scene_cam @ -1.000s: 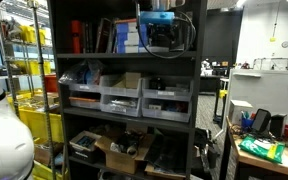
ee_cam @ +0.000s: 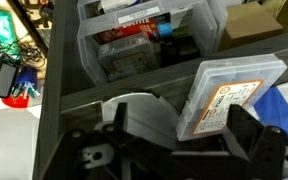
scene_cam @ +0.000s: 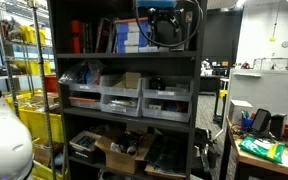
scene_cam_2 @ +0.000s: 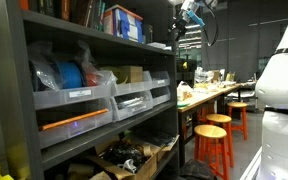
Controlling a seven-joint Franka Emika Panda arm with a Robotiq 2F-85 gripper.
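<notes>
My gripper stands open in the wrist view, its two dark fingers apart at the bottom of the picture. Close to the right finger is a translucent white case (ee_cam: 229, 92) with a printed label; whether they touch I cannot tell. A pale grey surface (ee_cam: 149, 118) shows between the fingers, partly hidden by them. In exterior view 1 the gripper is small and dark in front of the upper shelf, near white-and-blue boxes (scene_cam: 131, 36), and its fingers cannot be made out.
A dark shelf unit (scene_cam: 119, 53) holds clear plastic bins (scene_cam: 121, 104) at mid height, with a cardboard box (scene_cam: 121, 157) below. Orange stools (scene_cam_2: 212, 131) stand by a bench at the right. A loose cable hangs off the arm.
In exterior view 1 the arm's end and its cable loop have moved up a little by the top shelf. The shelf's contents look unchanged.
</notes>
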